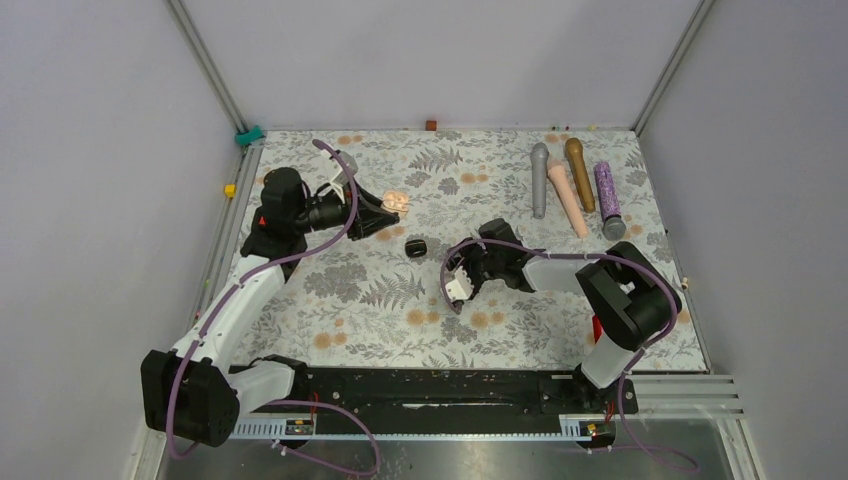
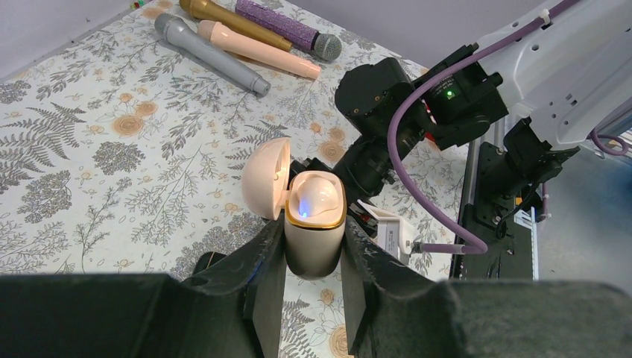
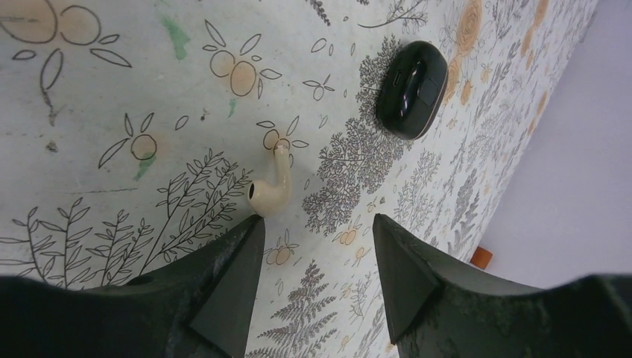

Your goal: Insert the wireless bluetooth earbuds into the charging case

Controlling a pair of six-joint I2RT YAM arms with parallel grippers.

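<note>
The open white charging case (image 2: 313, 231), lid raised and a blue light inside, is held upright in my left gripper, shut on it; in the top view this gripper (image 1: 385, 212) is left of centre. A white earbud (image 3: 270, 194) lies on the floral table under my right gripper, which is part open around and just above it, nothing between its fingers. The earbud is hidden by the right arm in the top view. A black oval case (image 3: 412, 89) lies nearby, left of the right gripper in the top view (image 1: 416, 248).
Several toy microphones (image 1: 575, 175) lie at the back right of the table. A small red object (image 1: 596, 328) sits near the right front, partly behind the arm. The middle back and front left of the cloth are clear.
</note>
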